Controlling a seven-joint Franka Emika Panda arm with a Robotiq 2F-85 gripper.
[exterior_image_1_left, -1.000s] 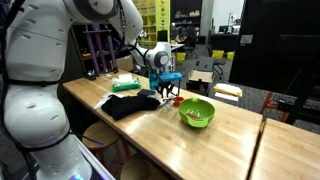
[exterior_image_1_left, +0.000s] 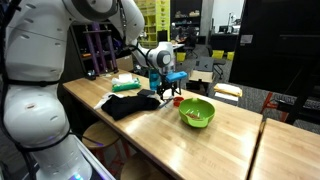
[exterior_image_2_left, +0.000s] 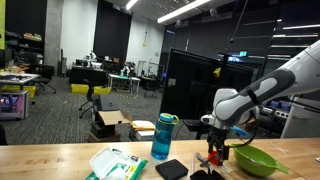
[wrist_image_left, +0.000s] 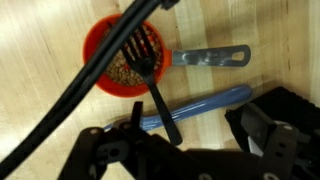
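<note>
In the wrist view, a red-orange cup (wrist_image_left: 92, 45) with a grey handle (wrist_image_left: 212, 57) holds small brown pieces. A black fork (wrist_image_left: 160, 105) has its tines over the cup, its stem reaching toward my gripper. Whether the fork rests on the rim cannot be told. The gripper stands open, one finger on each side of the fork's stem end. Beneath the fork lies a blue-grey utensil (wrist_image_left: 205, 105). From outside, the gripper (exterior_image_1_left: 168, 92) is low over the table beside the red cup (exterior_image_1_left: 178, 101).
A green bowl (exterior_image_1_left: 197, 113) stands close to the cup. Black cloth (exterior_image_1_left: 130, 105) lies on its other side. A blue bottle (exterior_image_2_left: 163, 137) and a green-and-white bag (exterior_image_2_left: 127, 164) are also on the table. The near right of the tabletop (exterior_image_1_left: 215, 150) is clear.
</note>
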